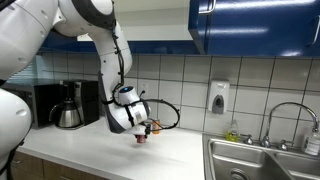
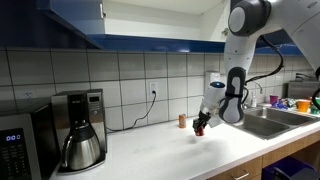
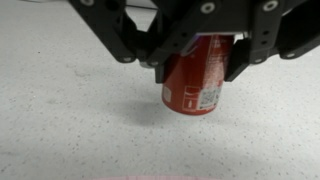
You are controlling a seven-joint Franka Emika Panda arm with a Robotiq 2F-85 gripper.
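A red can point(image 3: 196, 85) with a white printed label sits between the black fingers of my gripper, which is shut on it. Its lower part and base show in the wrist view; the upper part is hidden by the fingers. In exterior view 1 the can point(image 1: 141, 138) appears small, just under the gripper point(image 1: 143, 131), over the middle of the white counter. Exterior view 2 shows the can point(image 2: 199, 130) below the wrist. Its base is lifted clear of the counter.
An orange object point(image 1: 157, 126) stands behind the gripper near the tiled wall. At the left are a coffee maker point(image 1: 68, 110) and a microwave point(image 1: 38, 98). A sink point(image 1: 245, 160) with a faucet and bottles lies to the right. Counter between is clear.
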